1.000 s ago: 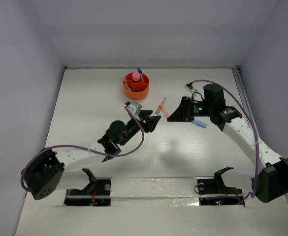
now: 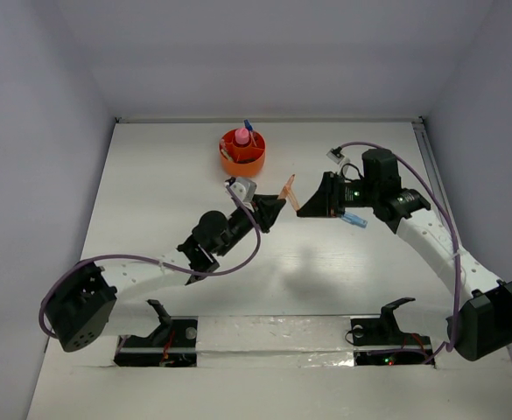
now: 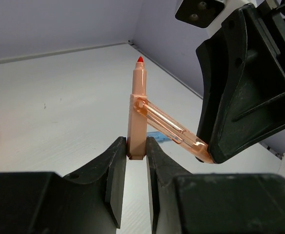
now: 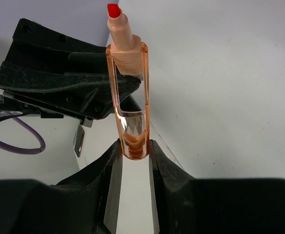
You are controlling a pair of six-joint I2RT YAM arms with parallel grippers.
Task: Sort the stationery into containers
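Observation:
An orange marker (image 3: 138,122) with a red tip stands upright in my left gripper, which is shut on its body. Its clear orange clip or cap piece (image 3: 174,129) slants off to the right, its far end held in my right gripper. In the top view both grippers meet mid-table, the marker (image 2: 286,188) between them. An orange round organizer (image 2: 242,162) at the back holds a pink item (image 2: 242,136), a blue pen and other pieces.
A light blue item (image 2: 354,220) lies on the table right of centre, below the right arm. The left and front middle of the white table are clear. Walls border the sides and back.
My left gripper has moved slightly up and right and has shut on the marker, having been open about a second ago. The right arm has not visibly moved.

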